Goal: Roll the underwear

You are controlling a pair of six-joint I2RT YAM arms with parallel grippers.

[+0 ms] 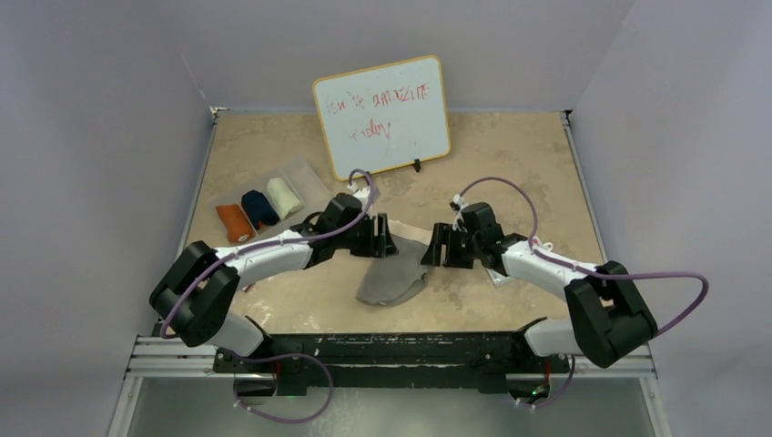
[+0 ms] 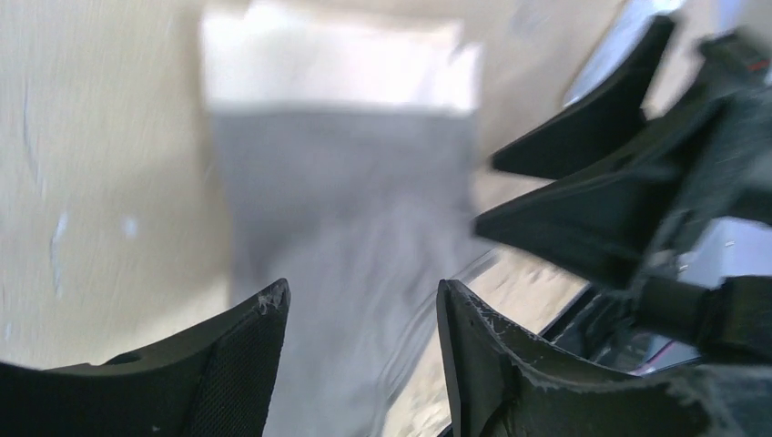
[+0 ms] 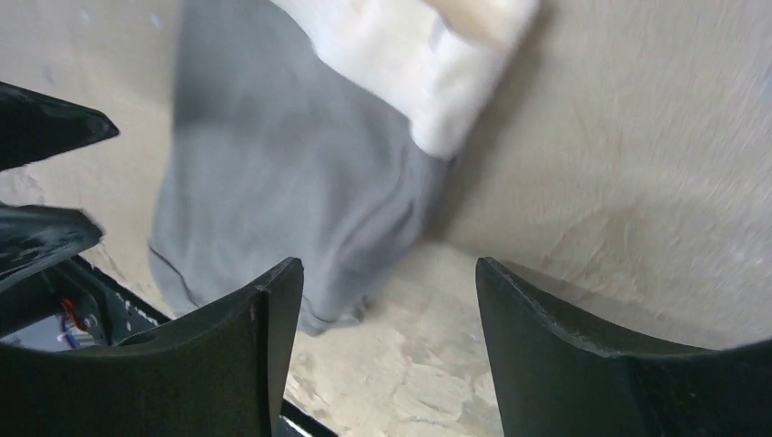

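Note:
The grey underwear (image 1: 391, 280) lies flat on the table, its white waistband folded over at the far edge, with a small turned corner at the right end in the right wrist view. My left gripper (image 1: 379, 235) is open above its left part, nothing between its fingers. My right gripper (image 1: 441, 246) is open at its right side, also empty; in the right wrist view the cloth lies mostly above and left of its fingertips.
A clear bin (image 1: 305, 177) with rolled orange, navy and cream cloths is at left. A whiteboard (image 1: 382, 118) stands at the back. A white object (image 1: 499, 278) lies partly hidden under the right arm. Bare table shows in front.

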